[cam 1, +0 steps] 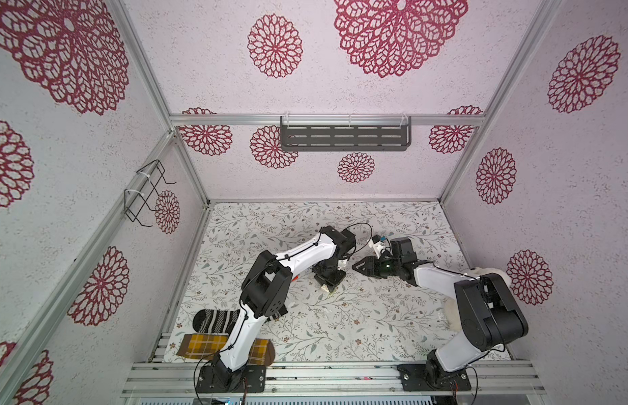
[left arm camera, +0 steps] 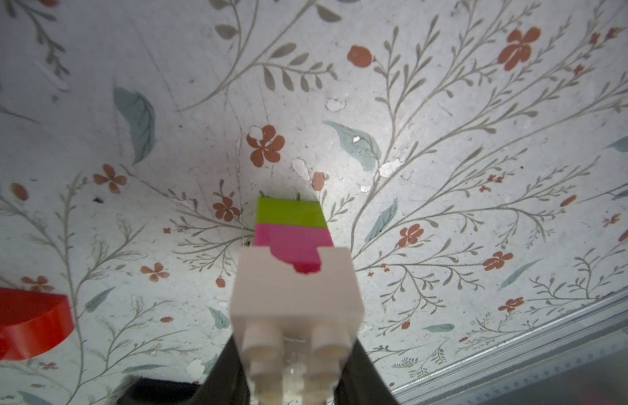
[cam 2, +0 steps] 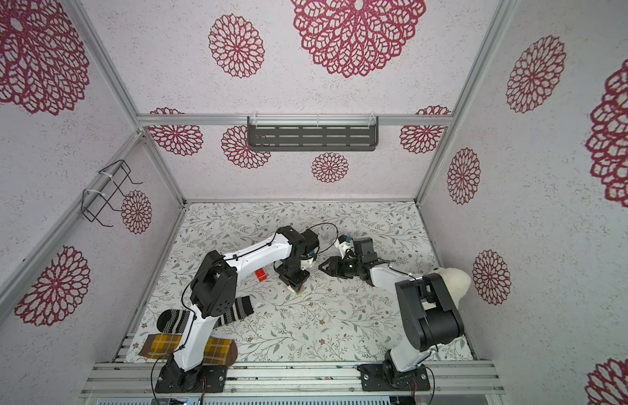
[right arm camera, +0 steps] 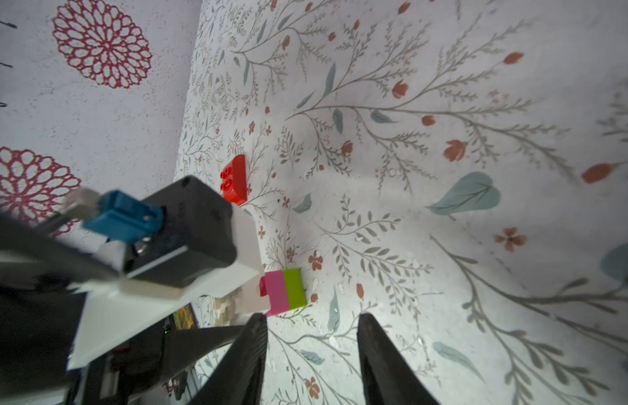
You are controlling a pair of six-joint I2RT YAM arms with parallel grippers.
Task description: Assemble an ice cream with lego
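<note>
My left gripper (cam 1: 329, 278) is low over the middle of the table, shut on a cream-white brick (left arm camera: 297, 287). Beyond that brick in the left wrist view is a pink brick (left arm camera: 293, 239), then a lime-green brick (left arm camera: 290, 211), all in one line; the right wrist view shows the pink (right arm camera: 277, 291) and green (right arm camera: 295, 287) ones side by side too. To the right, my right gripper stands apart from these bricks. Its fingers (right arm camera: 250, 361) are parted with only tablecloth showing between them. A red brick (cam 2: 260, 274) lies on the cloth left of the left gripper.
Striped cloth (cam 2: 236, 309) and a yellow checked cloth (cam 2: 217, 351) lie at the front left. White plush (cam 2: 454, 282) rests at the right edge behind the right arm. Open cloth spreads across the back and the front middle.
</note>
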